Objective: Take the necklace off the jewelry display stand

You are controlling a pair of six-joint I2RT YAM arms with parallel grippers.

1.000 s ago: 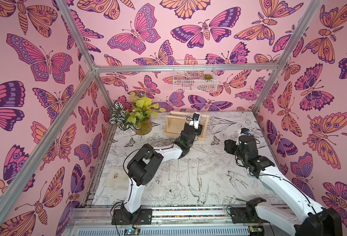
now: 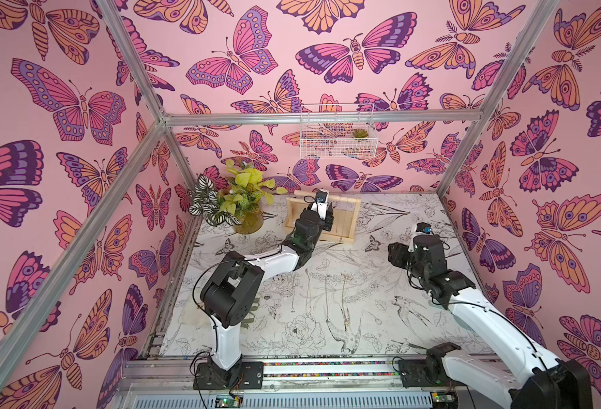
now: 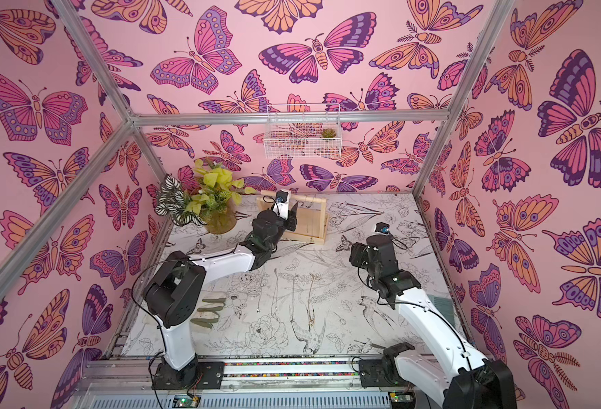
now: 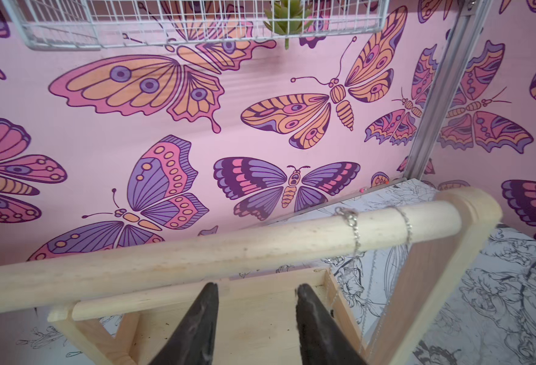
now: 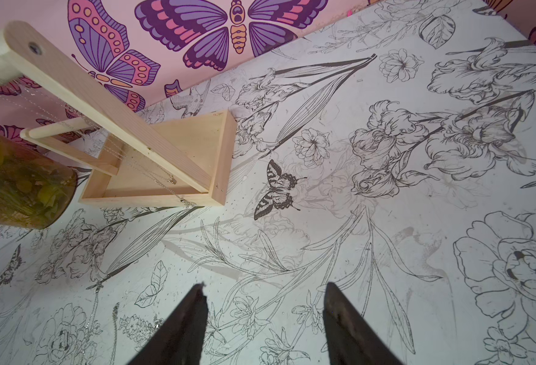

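Note:
The wooden jewelry display stand [image 2: 344, 225] is at the back of the table. In the left wrist view, its upper bar [image 4: 219, 255] crosses the picture. A thin silver necklace [image 4: 354, 230] is looped over that bar's right end, its strands hanging down beside the post. In the right wrist view, necklace strands [image 5: 152, 175] hang near the stand's front edge. My left gripper is part open at the stand, left of the necklace, nothing between its fingers. Over bare table to the right of the stand, my right gripper is open and empty.
A potted plant [image 2: 249, 218] stands left of the stand. A white wire basket [image 2: 338, 146] hangs on the back wall. Thin chains [image 2: 345, 300] lie on the table in front. A pale item [image 3: 208, 310] lies at front left. At the right of the table lies a flat grey-green item, partly hidden by the right arm.
My left arm has moved left along the stand, away from its right end. The right arm looks still.

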